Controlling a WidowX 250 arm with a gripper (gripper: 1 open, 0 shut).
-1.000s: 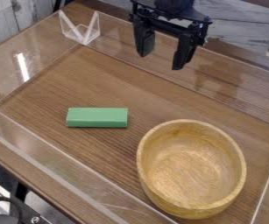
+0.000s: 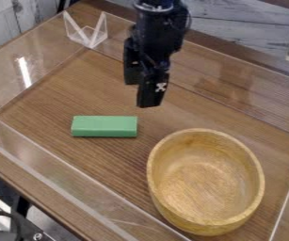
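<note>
My black gripper (image 2: 148, 75) hangs in the upper middle of the camera view, above the wooden surface and up-left of the yellow bowl. Its finger state is hard to make out in the dark shape. A green block (image 2: 104, 126) lies flat at the left middle, below and left of the gripper. The empty yellow bowl (image 2: 204, 183) sits at the lower right.
Clear plastic pieces stand at the top left (image 2: 88, 30) and along the left edge. A black cable lies at the bottom left corner. The wood around the block and right of the gripper is clear.
My gripper has moved down and to the left from the upper right, toward the side with the green block. The block and bowl have not moved.
</note>
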